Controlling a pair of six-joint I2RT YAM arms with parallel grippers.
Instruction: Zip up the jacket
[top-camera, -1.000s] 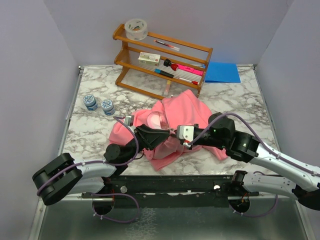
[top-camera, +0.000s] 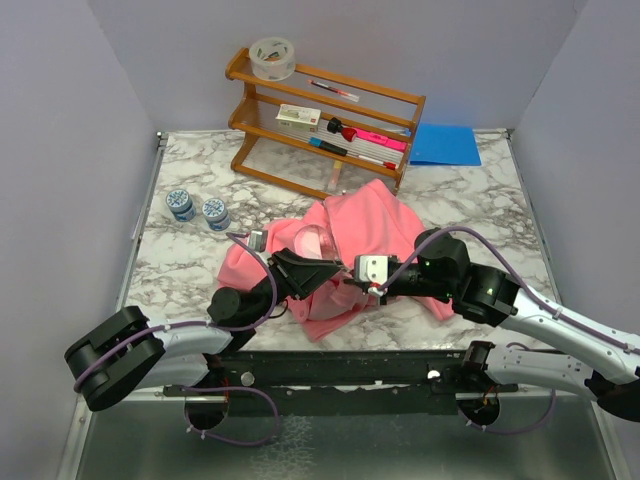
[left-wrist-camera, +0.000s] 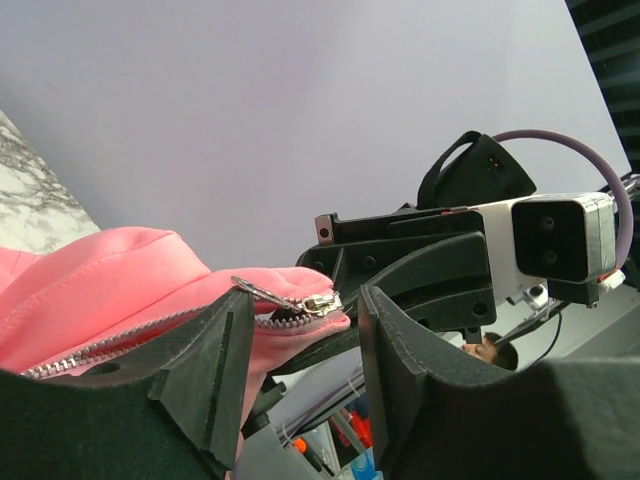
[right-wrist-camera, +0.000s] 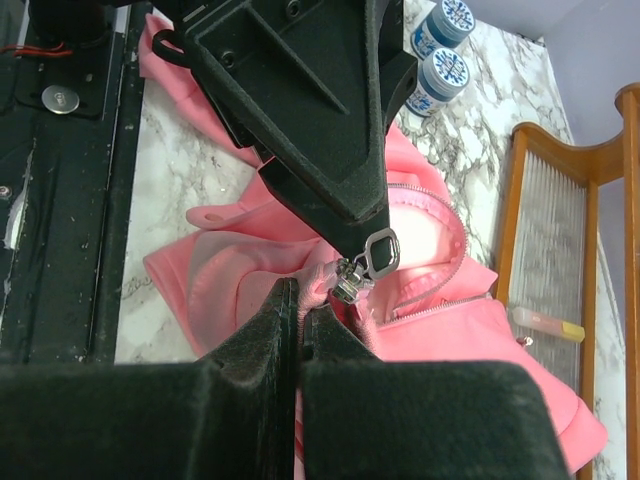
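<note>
The pink jacket (top-camera: 372, 225) lies bunched on the marble table, its zip curving through it. My grippers meet over its middle. In the left wrist view, the metal slider (left-wrist-camera: 316, 304) sits at a fabric tip, its pull reaching left between the fingers of my left gripper, which stands part open around it. My right gripper is shut on the pink zip edge just below the slider, as the right wrist view shows; the slider is close beside the black left finger there.
A wooden rack (top-camera: 260, 130) with stationery stands at the back, a blue folder (top-camera: 445, 145) to its right. Two jars (top-camera: 180, 205) are at the left. Bare marble shows on both sides of the jacket.
My right gripper has shifted very slightly right and toward the front edge. The left arm looks unmoved in the top view.
</note>
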